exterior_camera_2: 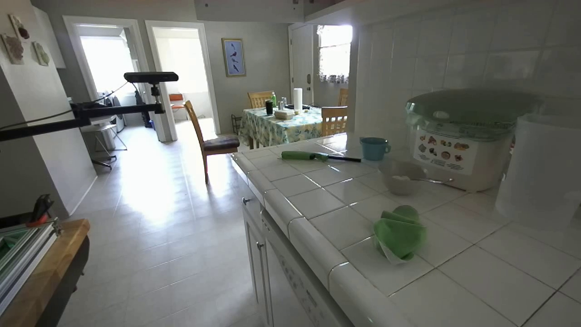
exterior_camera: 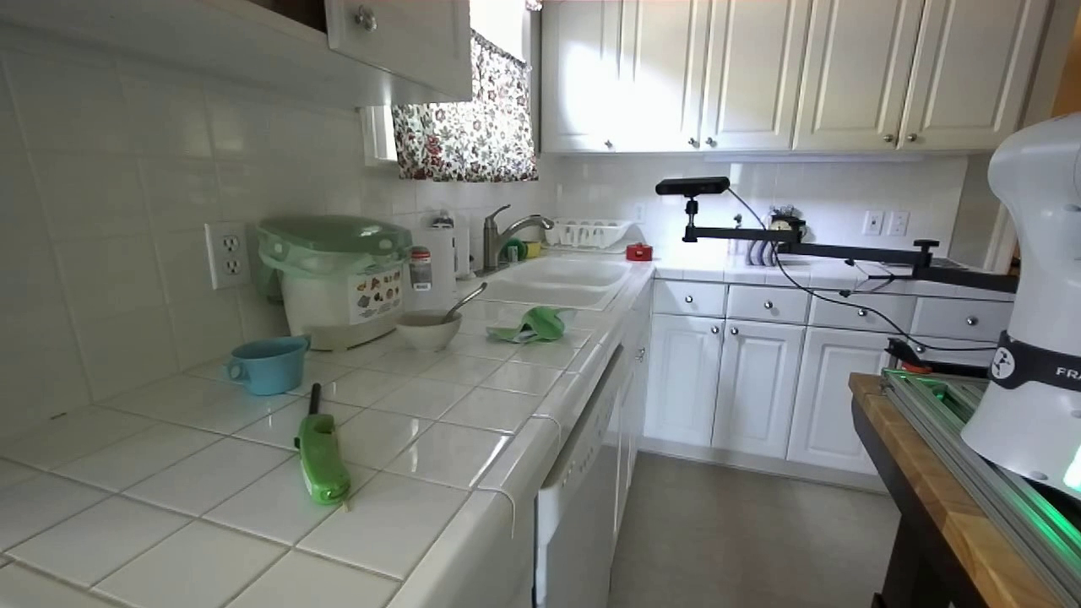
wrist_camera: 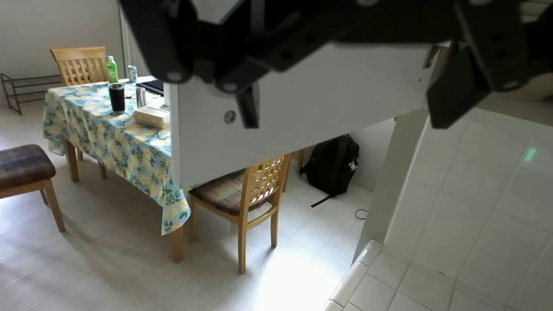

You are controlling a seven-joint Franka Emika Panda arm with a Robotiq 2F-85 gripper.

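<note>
My gripper reaches in from the top of the wrist view. Its fingers [wrist_camera: 249, 109] stand wide apart, with no object held between them. Behind them spans a white cabinet door [wrist_camera: 321, 103], its round knob [wrist_camera: 229, 116] just left of the left finger. Whether a finger touches the door cannot be told. In exterior view 1 a white upper cabinet door [exterior_camera: 426, 46] with a knob [exterior_camera: 365, 17] is at the top left, beside a dark gap. The gripper is outside both exterior views; only the arm's white base [exterior_camera: 1044, 253] shows at the right.
On the tiled counter are a green lighter [exterior_camera: 322, 461], a blue cup [exterior_camera: 270, 366], a bowl with a spoon [exterior_camera: 427, 333], a green cloth [exterior_camera_2: 400, 234] and a lidded bin [exterior_camera: 334, 289]. A camera boom [exterior_camera: 841, 248] juts out over the floor.
</note>
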